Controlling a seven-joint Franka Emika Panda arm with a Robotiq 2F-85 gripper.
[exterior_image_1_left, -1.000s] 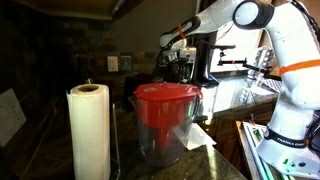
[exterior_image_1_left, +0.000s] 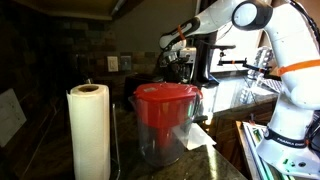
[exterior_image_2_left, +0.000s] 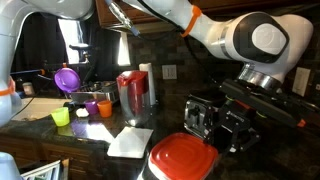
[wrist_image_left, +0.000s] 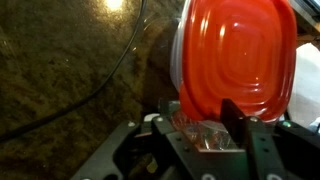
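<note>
A clear container with a red lid (wrist_image_left: 235, 55) fills the upper right of the wrist view. In exterior view 2 its red lid (exterior_image_2_left: 183, 155) is at the bottom middle, below and left of my gripper (exterior_image_2_left: 212, 140). The wrist view shows my gripper at the lid's near edge. Its dark fingers (wrist_image_left: 235, 118) stand apart, with clear plastic (wrist_image_left: 205, 136) seen between and below them. Whether they touch it cannot be made out. In exterior view 1 a nearer red-lidded container (exterior_image_1_left: 165, 125) hides what lies below the arm.
A paper towel roll (exterior_image_1_left: 90, 130) stands beside the nearer container. That container (exterior_image_2_left: 132, 90) appears at the back in exterior view 2. White paper (exterior_image_2_left: 130, 142) lies on the counter; several coloured cups (exterior_image_2_left: 105, 107) are at left. A dark cord (wrist_image_left: 75, 103) crosses the counter.
</note>
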